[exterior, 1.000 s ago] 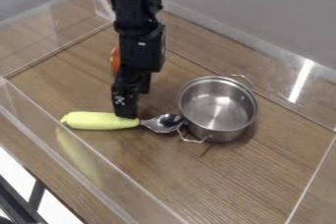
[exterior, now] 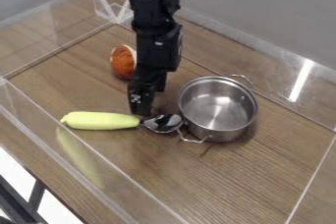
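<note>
My black gripper [exterior: 141, 104] hangs low at the centre, its tips just above the table just behind a metal spoon [exterior: 163, 122] with a thick pale yellow handle. Whether it is open or shut is not clear. The spoon has the yellow object as its handle, its bowl end near the lower handle of a steel pot [exterior: 218, 108] on the right. An orange-red round object [exterior: 124, 62] sits behind the arm on the left, partly hidden.
The wooden table [exterior: 197, 184] is bare at the front and right. Clear walls or panels border it at the left, back and right.
The gripper has shifted slightly right from above the yellow object's right end, uncovering more of the orange-red object. The objects on the table look unmoved.
</note>
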